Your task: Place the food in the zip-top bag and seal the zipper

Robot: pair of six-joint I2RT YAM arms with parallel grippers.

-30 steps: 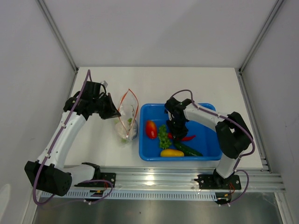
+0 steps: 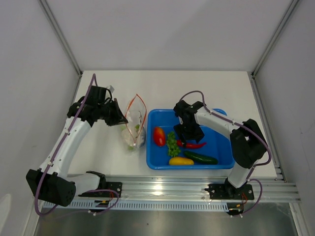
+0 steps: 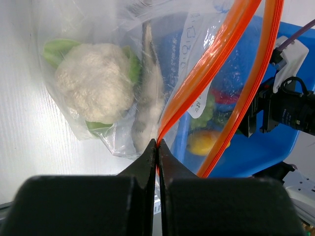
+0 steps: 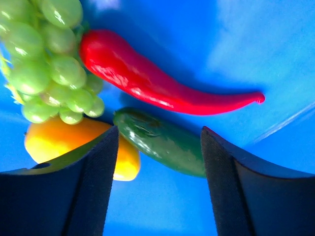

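A clear zip bag with orange zipper edges (image 3: 216, 56) stands on the table left of the blue tray, holding a cauliflower (image 3: 93, 83). My left gripper is shut at the bag's rim by the zipper strip. My right gripper hangs above the tray, fingers apart with nothing between them, over a green cucumber (image 4: 162, 147). Beside it lie a red chili (image 4: 152, 83), green grapes (image 4: 64, 73) and a yellow-orange item (image 4: 59, 137), partly behind a finger.
The blue tray (image 2: 216, 147) fills the table's right half and also holds a red oblong item (image 2: 159, 136) at its left. The table behind the bag and tray is bare, as is the area left of the bag.
The right gripper has lifted slightly from the cucumber, which now lies slightly farther right in the top view than a second ago. The left arm has not moved.
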